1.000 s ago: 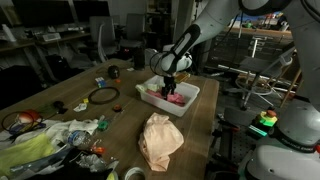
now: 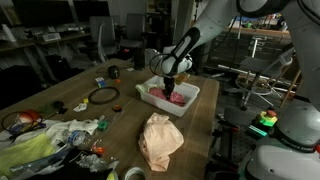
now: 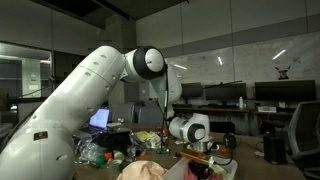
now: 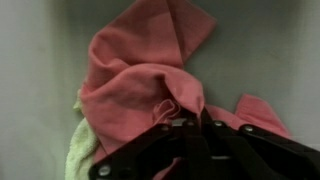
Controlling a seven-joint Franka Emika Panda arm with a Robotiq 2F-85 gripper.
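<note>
A red cloth [image 4: 130, 95] fills the middle of the wrist view, bunched up where my gripper is shut on a fold of it. Beside it, at the lower left, shows a pale yellow-green cloth [image 4: 82, 150]. Both lie in the white bin [image 2: 152, 102], where the red cloth [image 2: 177, 98] is seen low inside. From exterior view 1, my gripper [image 2: 169, 92] reaches down into that bin. In exterior view 2 the bin [image 3: 180, 172] is partly cut off by the frame's bottom edge, and the arm hides much of its inside.
A beige cloth [image 2: 159, 140] lies on the table in front of the bin. Farther left are a small crumpled white scrap [image 2: 82, 129], a black cable ring [image 2: 102, 96] and a heap of cloths [image 2: 35, 150]. Bare wood shows between the cable ring and the bin.
The gripper has shifted very slightly within the bin, staying low over the red cloth. Everything else on the table looks the same.
</note>
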